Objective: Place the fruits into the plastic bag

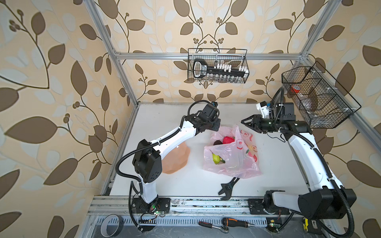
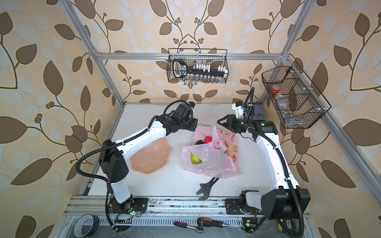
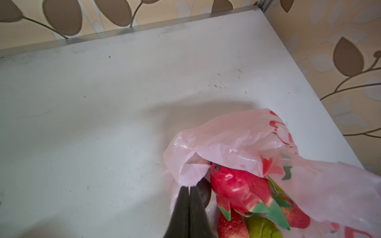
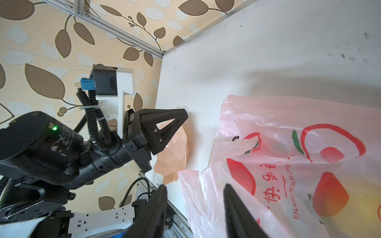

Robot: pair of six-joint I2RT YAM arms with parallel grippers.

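Note:
The pink translucent plastic bag lies on the white table with its mouth partly open. Inside, the left wrist view shows a red dragon fruit, a dark round fruit, a green fruit and other red fruits, some partly covered by plastic. My left gripper is shut above the bag's left edge, with nothing visible between its fingers. Above the bag's far right side, my right gripper stands open; plastic shows behind the gap, and its fingers appear clear of it. An orange-pink plate looks empty where visible.
A black wrench-like tool lies in front of the bag. Wire baskets hang on the back wall and at the right. Bare table stretches behind the bag and to its right.

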